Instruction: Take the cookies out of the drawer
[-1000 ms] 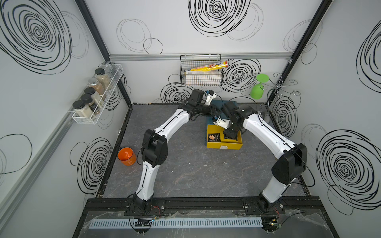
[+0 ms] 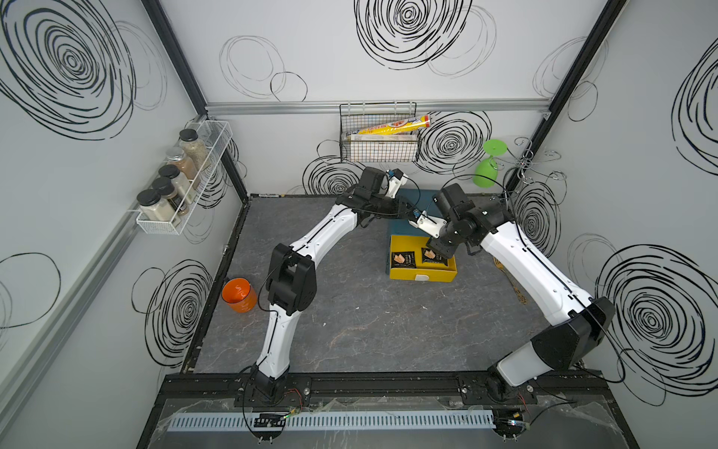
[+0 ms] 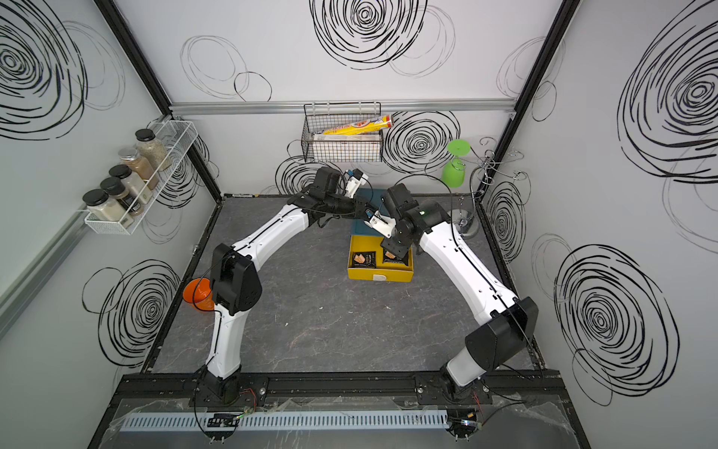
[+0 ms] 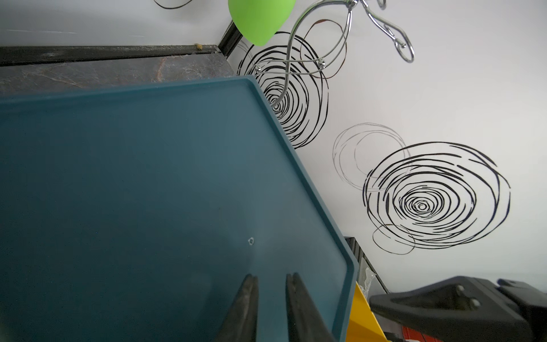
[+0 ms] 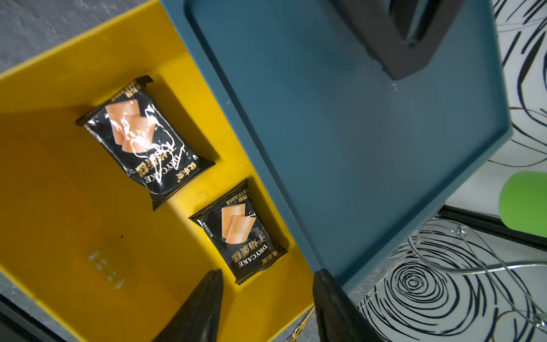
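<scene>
The yellow drawer point(image 2: 422, 275) is pulled out from a blue box point(image 5: 364, 142). Inside lie two black cookie packs point(image 5: 142, 142), both flat on the drawer floor. My left gripper is over the blue top, its fingertips close with a narrow gap; what lies between them is hidden from its own view. My right gripper hangs above the drawer, open, with nothing between its fingers, near the smaller pack in its wrist view.
An orange cup point(image 2: 240, 295) stands at the left. A wire basket point(image 2: 378, 149), a spice rack point(image 2: 176, 217) and a green object point(image 2: 486, 172) hang on the walls. The grey tabletop is clear at centre left.
My right arm has swung right and shifted, with its gripper raised slightly, uncovering more of the drawer. My left arm has not visibly moved.
</scene>
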